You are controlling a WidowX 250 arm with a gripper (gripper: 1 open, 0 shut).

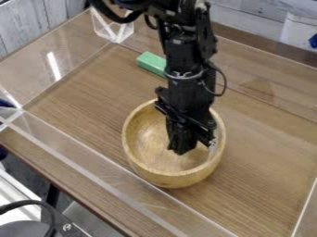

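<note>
A wooden bowl point(155, 162) sits on the wooden table in the middle of the camera view. The black gripper point(188, 146) reaches down from the top with its fingertips inside the bowl, over its right half. The fingertips look shut, with nothing visible between them; the bowl's floor under them is partly hidden by the gripper.
A green block point(151, 63) lies behind the arm on the left. A clear container point(111, 26) stands at the back left. A blue and white object point(301, 32) is at the right edge. The table point(260, 139) is otherwise clear to the right and left of the bowl.
</note>
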